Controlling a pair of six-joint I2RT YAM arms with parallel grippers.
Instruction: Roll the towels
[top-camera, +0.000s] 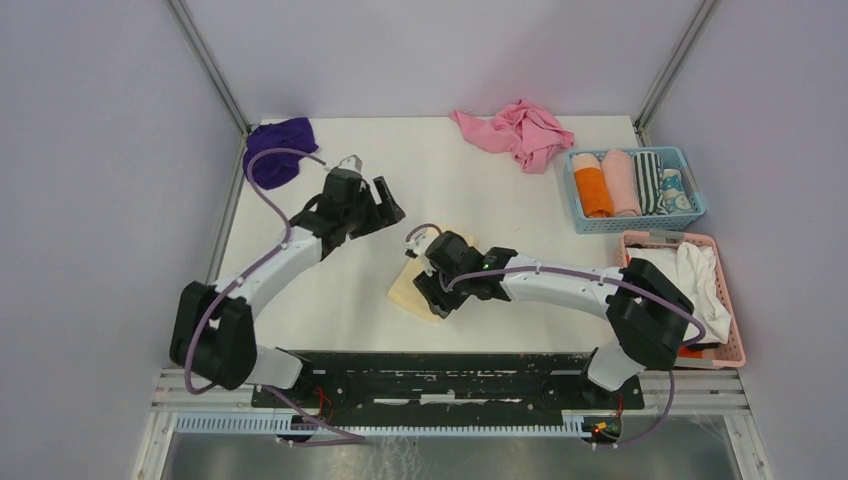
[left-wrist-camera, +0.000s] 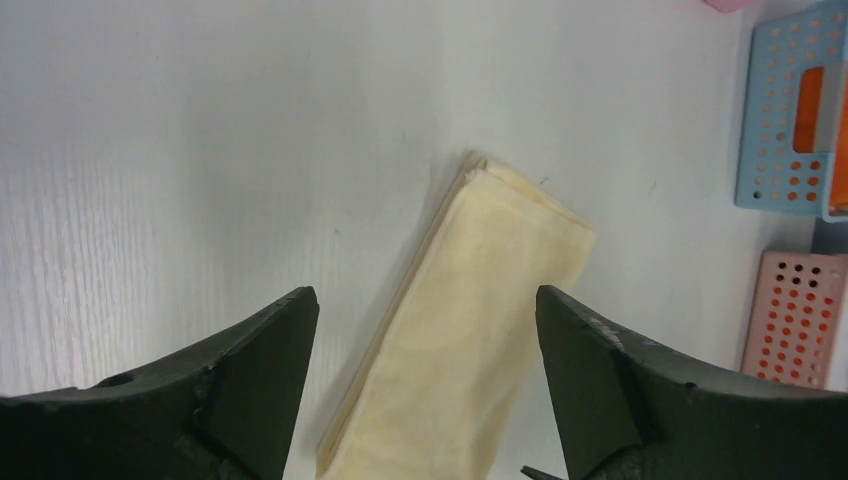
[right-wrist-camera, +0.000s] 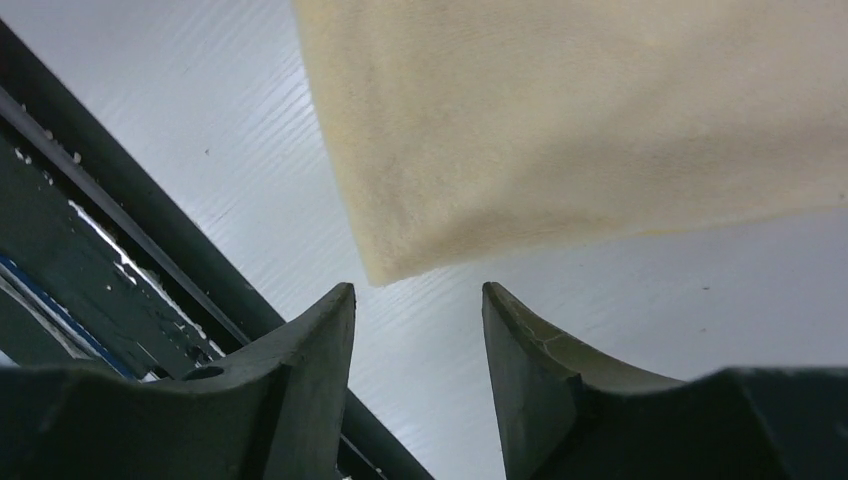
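Observation:
A pale yellow towel (top-camera: 407, 291), folded into a narrow rectangle, lies slantwise on the white table. In the left wrist view its far end (left-wrist-camera: 515, 205) shows layered edges. My left gripper (top-camera: 392, 205) hangs open up and left of the towel, with nothing between its fingers. Over the towel's lower right part is my right gripper (top-camera: 432, 302), also open. In the right wrist view a towel corner (right-wrist-camera: 385, 262) lies just beyond the gap between the open fingers. The right arm hides part of the towel from above.
A purple cloth (top-camera: 272, 168) lies at the back left, a crumpled pink cloth (top-camera: 530, 130) at the back. On the right stand a blue basket (top-camera: 600, 226) of rolled towels and a pink basket (top-camera: 736, 335) with white cloth. The table's middle back is otherwise clear.

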